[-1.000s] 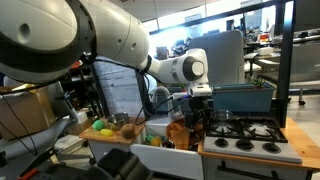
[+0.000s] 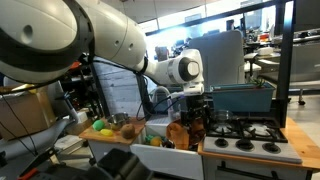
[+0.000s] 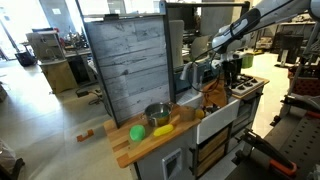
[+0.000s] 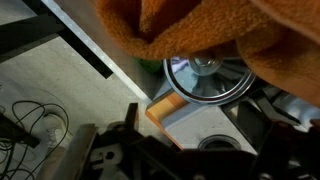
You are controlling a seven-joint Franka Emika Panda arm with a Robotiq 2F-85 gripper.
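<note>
An orange-brown cloth (image 2: 178,134) hangs in folds by the sink's front, just left of the stove in exterior view 1. Close above it is my gripper (image 2: 193,108), pointing down. In the wrist view the cloth (image 4: 190,25) fills the upper part, beyond my gripper. Dark fingers (image 4: 125,145) stand apart along the lower edge of that view, and no cloth shows between them. Exterior view 2 has the cloth (image 3: 213,96) beside the white sink front; the fingertips are too small to make out there.
A glass-lidded pot (image 4: 208,78) is close by. The black stove top (image 2: 250,130) lies to the right, with a blue-green box (image 2: 240,98) behind. On the left counter are a metal pot (image 3: 158,115), a green item (image 3: 137,132) and a yellow item (image 3: 165,130).
</note>
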